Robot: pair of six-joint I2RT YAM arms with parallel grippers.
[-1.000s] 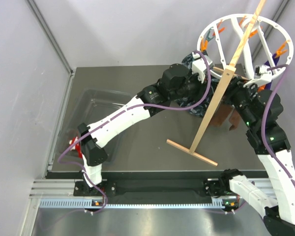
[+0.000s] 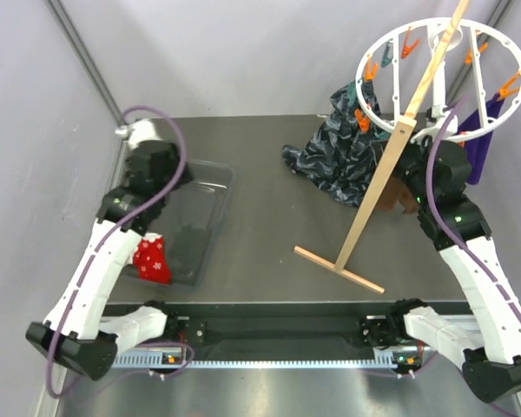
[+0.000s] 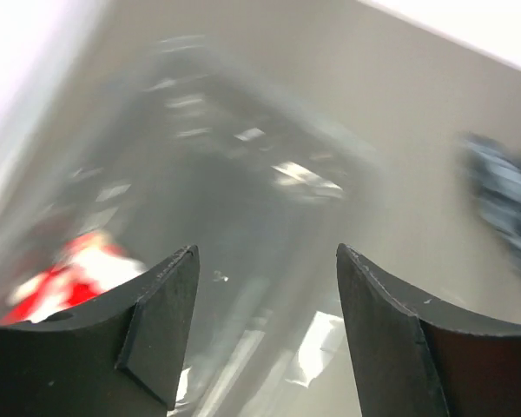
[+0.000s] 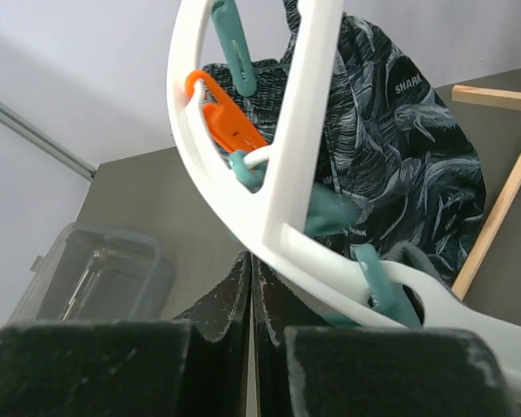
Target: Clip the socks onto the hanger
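Note:
The white ring hanger (image 2: 361,61) with orange and teal clips hangs on a wooden stand (image 2: 373,191). Dark shark-print shorts (image 4: 408,156) and purple socks (image 2: 478,152) hang from it. My left gripper is open and empty over the clear bin (image 2: 221,195), which holds a red-and-white sock (image 2: 152,261); it is blurred in the left wrist view. My right gripper is shut, nothing visible between its fingers, just beside the hanger's rim and a teal clip (image 4: 378,287).
Brown socks (image 2: 391,195) show under the hanger, partly hidden. The middle of the grey table (image 2: 256,243) is clear. Walls bound the back and sides.
My left arm has swung from the hanger leftward to over the bin. My right arm has drawn slightly left and down. The hanger has shifted a little.

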